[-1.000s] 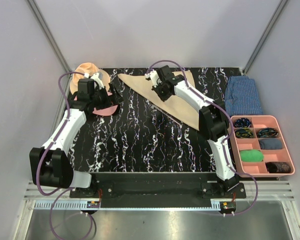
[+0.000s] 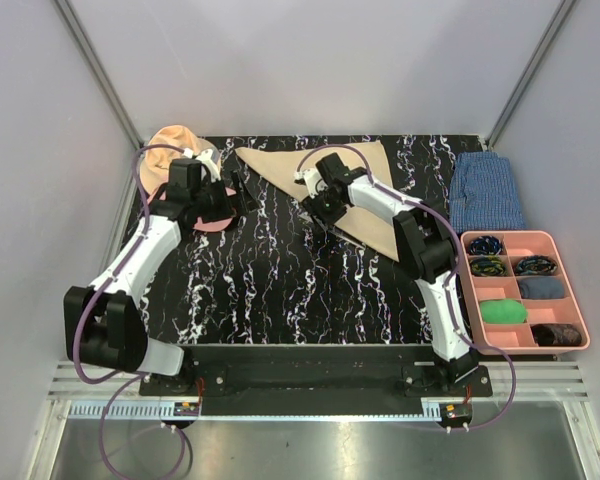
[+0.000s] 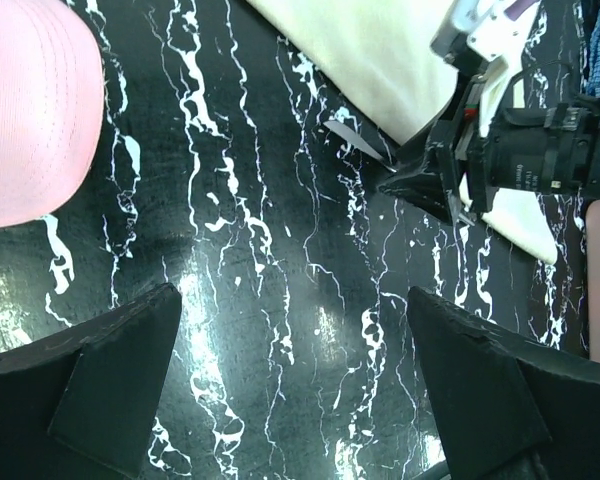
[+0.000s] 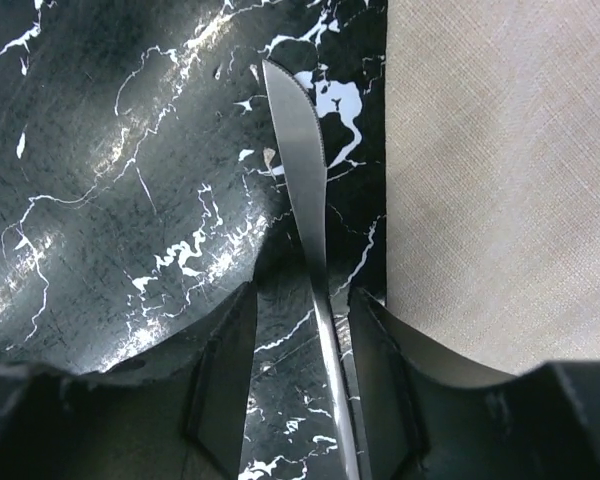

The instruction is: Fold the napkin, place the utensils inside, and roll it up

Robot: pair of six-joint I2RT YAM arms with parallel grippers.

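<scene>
The cream napkin (image 2: 280, 162) (image 4: 500, 170) lies spread at the back centre, its diagonal front edge facing the robot. Along that edge, on the dark marbled table, lies a steel knife (image 3: 352, 135) (image 4: 296, 140). My right gripper (image 2: 325, 212) is open low over it, a finger on either side of the knife's narrow part. My left gripper (image 2: 242, 195) stands open over bare table at the left, beside the pink cap, holding nothing.
The pink cap (image 3: 35, 120) and a peach hat (image 2: 170, 140) sit at the back left. A blue folded cloth (image 2: 485, 190) and a pink divided tray (image 2: 570, 330) are at the right. The front middle of the table is clear.
My right gripper has moved down and toward the front onto the knife at the napkin's edge. My left gripper has shifted slightly to the right.
</scene>
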